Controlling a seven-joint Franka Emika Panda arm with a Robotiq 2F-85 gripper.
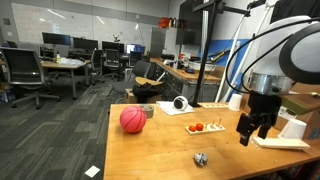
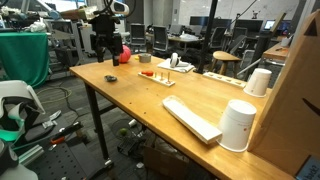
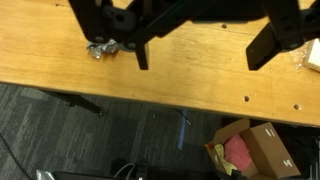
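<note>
My gripper hangs over the right part of the wooden table in exterior view 1, its fingers open with nothing between them. In the wrist view its two dark fingers stand wide apart, with bare wood below. A crumpled silvery item lies on the table near the front edge, apart from the gripper; the wrist view shows this silvery item at the left, partly behind a finger. Farther back, a pale wooden rack carries small red balls and short pegs. A red ball rests at the left.
A metal pot and a white round item stand toward the back. In exterior view 2, a long white block and white cups occupy the right end. Beyond the table edge, a cardboard box sits below. Mid-table is mostly clear.
</note>
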